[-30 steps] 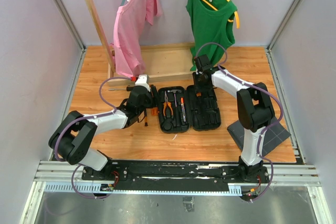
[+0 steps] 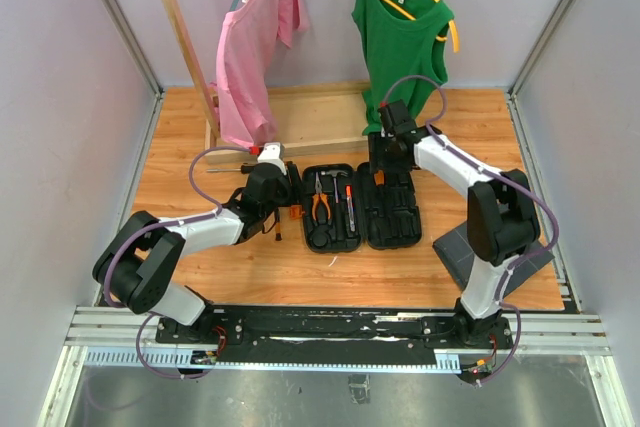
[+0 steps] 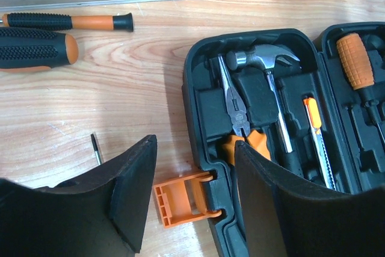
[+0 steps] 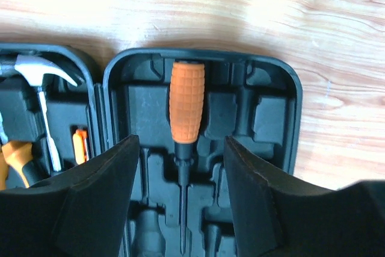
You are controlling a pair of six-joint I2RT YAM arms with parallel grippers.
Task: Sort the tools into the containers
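An orange-handled screwdriver lies lengthwise in the right half of the black tool case, its handle by the top wall. Above it my right gripper stands open, with nothing gripped. The case's left half holds pliers, a hammer and an orange utility knife. My left gripper is also open, over the case's left edge, holding nothing. Two dark-and-orange handles, a thick one and a thin one, lie on the table left of the case.
An orange plastic latch sticks out from the case's left side. A thin dark rod lies nearby. Behind stands a wooden rack with a pink shirt and a green top. A dark flat panel rests at right.
My right gripper has risen, drawing away from the case. The screwdriver now lies in the case. The left arm has stayed still while the case shifted slightly.
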